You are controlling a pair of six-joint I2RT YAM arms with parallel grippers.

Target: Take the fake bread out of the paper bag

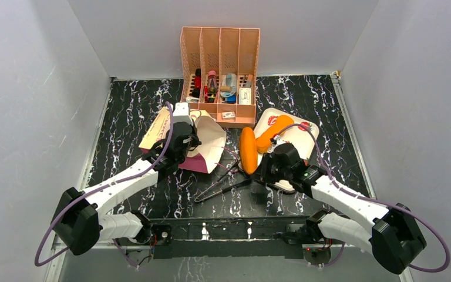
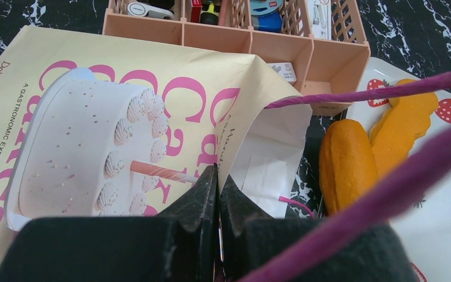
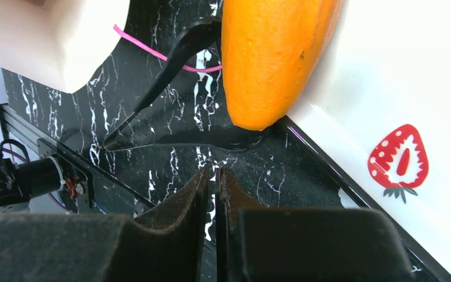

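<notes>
The cream paper bag lies open at centre-left. My left gripper is shut on the bag's paper edge. An orange bread and a flatter bread piece are outside the bag at the strawberry tray. My right gripper is shut, just below the long bread; I see nothing between its fingertips.
Black tongs lie on the marble surface in front of the bread. A pink organiser with small items stands at the back. Side walls enclose the surface, which is clearer at the far left and right.
</notes>
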